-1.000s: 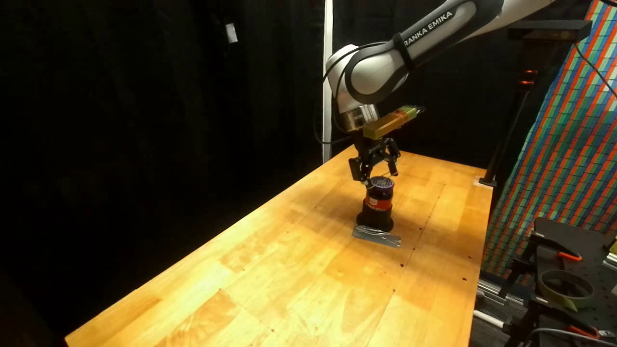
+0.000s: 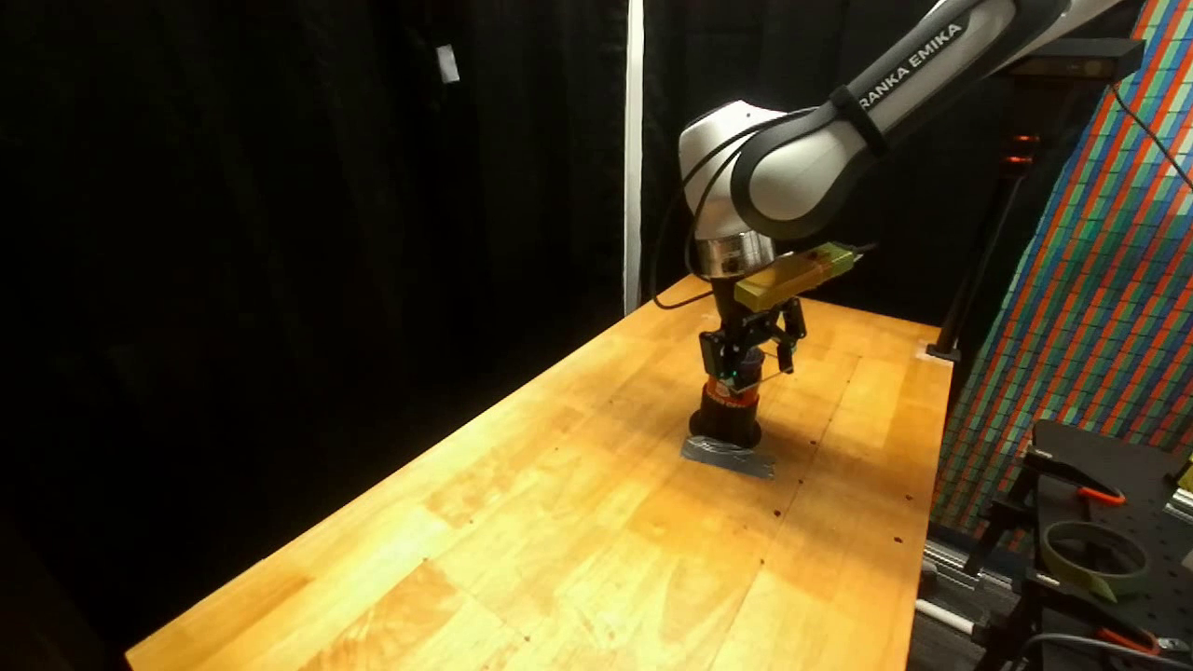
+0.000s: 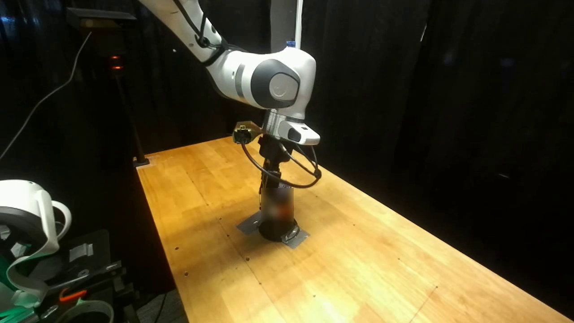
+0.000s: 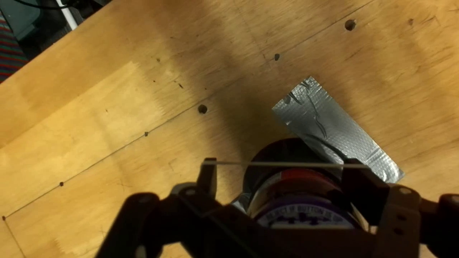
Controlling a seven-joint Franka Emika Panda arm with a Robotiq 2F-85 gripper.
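An upright jar [image 2: 733, 391] with a dark body, a red label and a purple lettered lid stands in a black round base [image 2: 724, 425] on the wooden table. My gripper [image 2: 758, 378] points down over the jar's top, its fingers open. In the wrist view, the lid [image 4: 303, 215] shows between the gripper's two fingers, one to either side, with the left finger [image 4: 207, 178] visibly apart from it. A thin cord spans the fingertips. Exterior view 2 shows the jar only as a blur [image 3: 277, 207] under the arm.
Grey tape strips [image 4: 340, 129] lie on the table against the black base. Open wooden table [image 2: 537, 537] surrounds it, with several small holes. Beyond the table's edge stands a black side cart [image 2: 1118, 481] with clamps and a tape roll.
My gripper has come down and shifted to the right in exterior view 1, from above the jar to around its top. The jar and its base stay in place.
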